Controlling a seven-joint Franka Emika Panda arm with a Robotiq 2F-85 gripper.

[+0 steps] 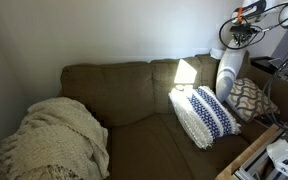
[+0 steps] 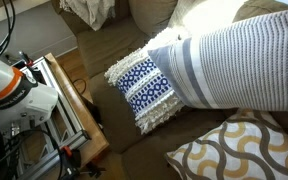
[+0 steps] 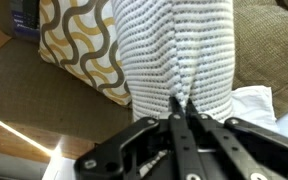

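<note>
A long pale pillow with knit texture and grey stripes hangs below my gripper at the upper right of the first exterior view. In the wrist view, the gripper is shut on one end of this pillow, with cloth bunched between the fingertips. The second exterior view shows the pillow's striped side stretching in from the right; the gripper itself is outside that view.
A blue-and-white fringed pillow leans on the brown sofa. Beside it lies a cushion with tan and grey curves. A cream blanket covers the sofa's left end. The middle seat is clear.
</note>
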